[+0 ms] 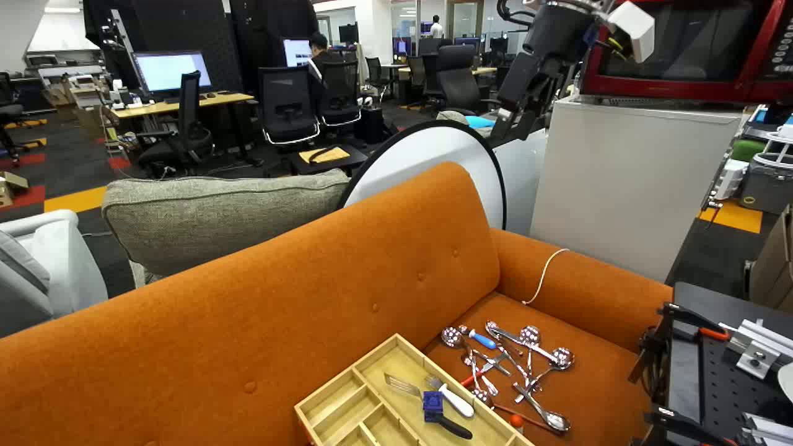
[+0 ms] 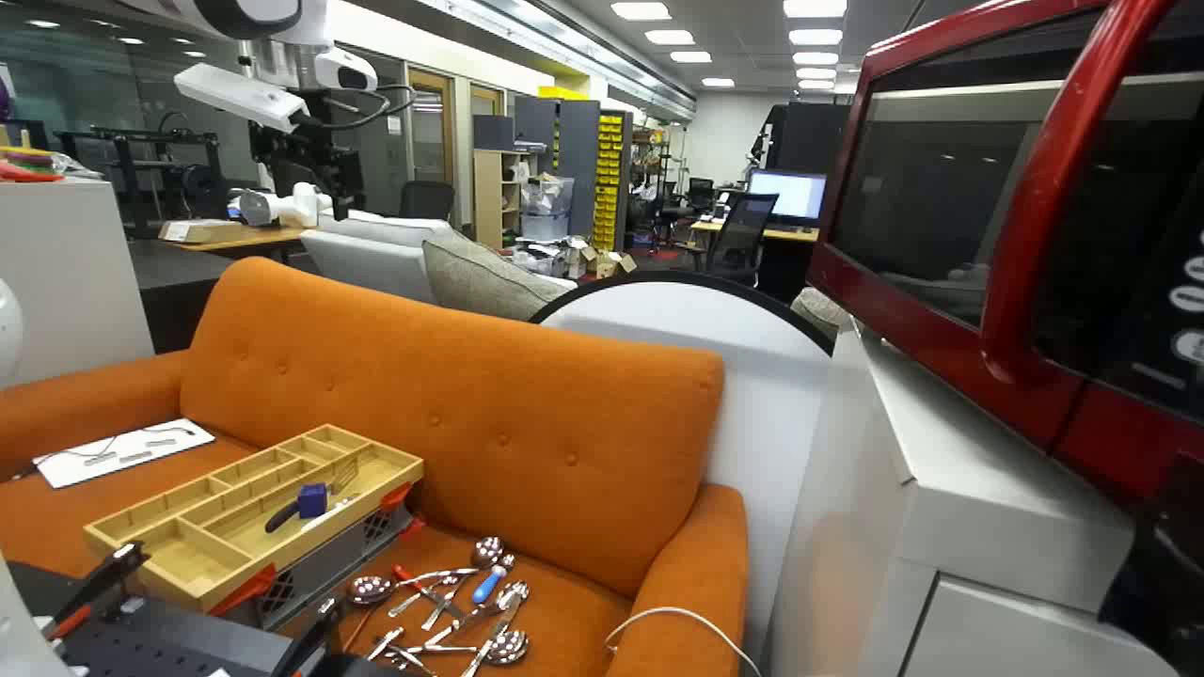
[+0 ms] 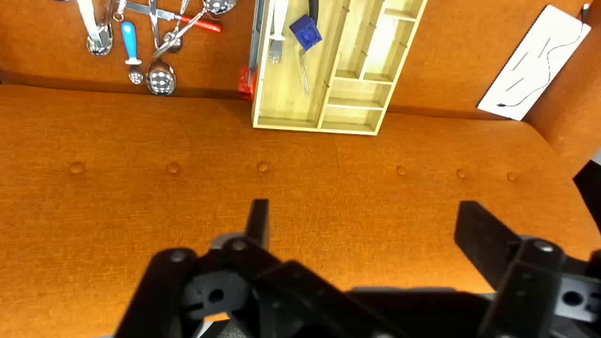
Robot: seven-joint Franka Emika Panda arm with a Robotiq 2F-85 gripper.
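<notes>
My gripper is open, its two black fingers wide apart with nothing between them. It hangs high above the orange sofa (image 3: 338, 186), well clear of everything on it. A wooden drawer organizer (image 3: 315, 128) with several compartments lies at the top of the wrist view. Inside its long compartment are a white-handled fork (image 3: 275, 51), a dark-handled utensil with a blue block (image 3: 305, 32) on it, seen also as a blue block (image 1: 433, 406) in exterior view 1. Loose cutlery, including a blue-handled spoon (image 3: 129, 39), a red-handled knife (image 3: 201, 23) and a slotted ladle (image 3: 161, 78), lies on the seat beside the organizer.
A white board (image 3: 532, 65) with a thin cable lies on the seat's other side. The sofa's backrest rises behind the organizer. A red microwave (image 2: 1005, 203) on a grey cabinet (image 1: 632, 171) and a black pegboard table (image 1: 717, 383) with clamps stand around the sofa.
</notes>
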